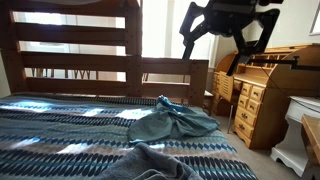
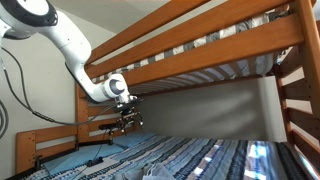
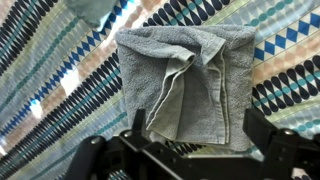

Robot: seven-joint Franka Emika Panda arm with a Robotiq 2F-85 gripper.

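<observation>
A grey towel (image 3: 145, 75) lies loosely folded on the striped bedspread, a raised crease running down its middle in the wrist view. Exterior view 1 catches only part of this grey towel (image 1: 150, 166), at its bottom edge. Farther back on the bed is a crumpled blue-green cloth (image 1: 170, 124); its corner (image 3: 92, 8) enters the wrist view at the top. Above the bed hangs my gripper (image 1: 211, 60), open and empty, its fingers wide apart. From the wrist, the gripper appears over the towel's lower part, with a finger toward either side.
Striped bedspread (image 1: 50, 140) covers the bed, mostly bare to the left. A wooden rail (image 1: 70, 62) stands at the back, and the upper bunk (image 2: 200, 45) overhangs the bed. A wooden desk (image 1: 255, 105) stands beyond the bed at right.
</observation>
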